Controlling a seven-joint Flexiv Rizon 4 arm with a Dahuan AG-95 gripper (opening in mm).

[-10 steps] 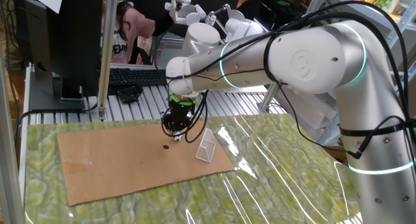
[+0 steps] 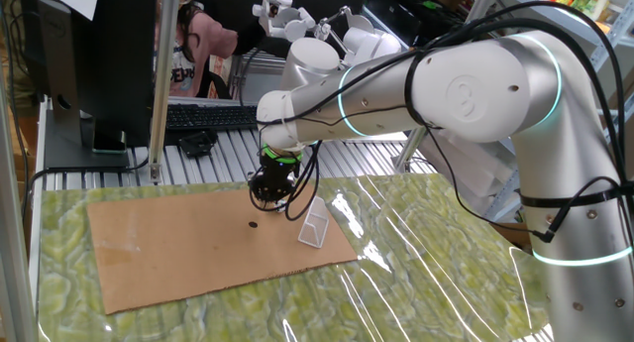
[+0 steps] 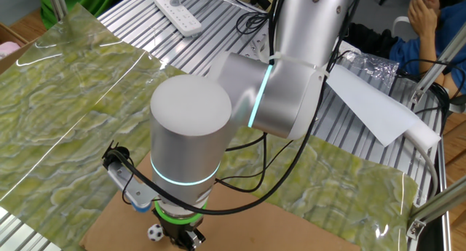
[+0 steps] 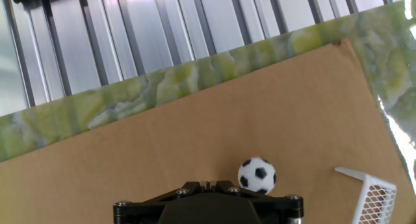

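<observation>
A small black-and-white soccer ball [image 4: 257, 176] rests on the brown cardboard sheet [image 4: 214, 126], just right of my gripper in the wrist view. The fingers look drawn together, and nothing shows between them. In exterior view 2 the ball [image 3: 155, 233] lies close beside the gripper [image 3: 191, 240]; whether they touch, I cannot tell. A small white goal with a net [image 4: 377, 201] stands farther right on the cardboard, apart from the ball. In exterior view 1 my gripper [image 2: 268, 196] is low over the sheet, left of the goal [image 2: 314, 225], with the ball mostly hidden.
A black spot [image 2: 253, 224] marks the cardboard. Green marbled covering [image 2: 416, 273] surrounds the sheet, and ribbed metal table [image 4: 162, 29] lies beyond. Cables [image 2: 309, 173] hang beside the wrist. The left part of the cardboard is clear.
My gripper has shifted slightly right, toward the goal's side, in exterior view 1. The ball has moved a little the same way and is now mostly covered. The goal stays put.
</observation>
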